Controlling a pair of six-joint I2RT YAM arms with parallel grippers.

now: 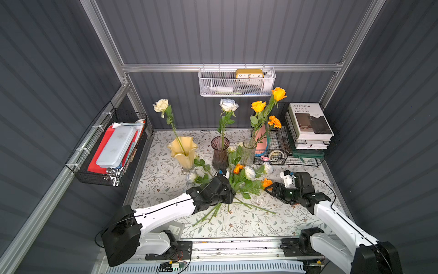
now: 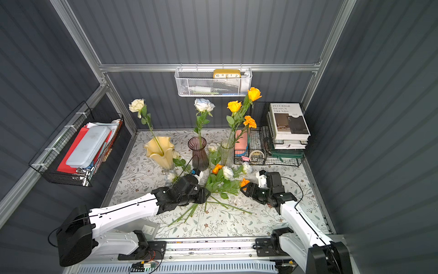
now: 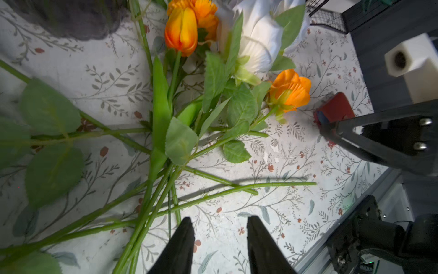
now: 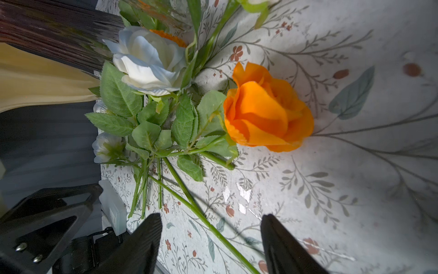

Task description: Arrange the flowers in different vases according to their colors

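Observation:
A cream rose [image 1: 161,106] leans in the yellow ruffled vase [image 1: 183,153]. One white rose [image 1: 228,105] stands in the purple glass vase [image 1: 220,155], and several orange-yellow flowers [image 1: 258,106] rise from the clear vase [image 1: 247,153]. On the table lies a pile of white and orange flowers, with an orange tulip [image 3: 181,32] and a white rose [image 4: 148,59] in it. My left gripper hovers over the crossed stems [image 3: 152,201], part open and empty. My right gripper is open beside an orange rose [image 4: 269,109], nothing between its fingers.
A black wire basket [image 1: 107,148] hangs at the left. Books [image 1: 311,122] and a wire organizer [image 1: 278,148] fill the back right. A white mesh basket [image 1: 214,82] hangs on the back wall. The table's front strip is mostly clear.

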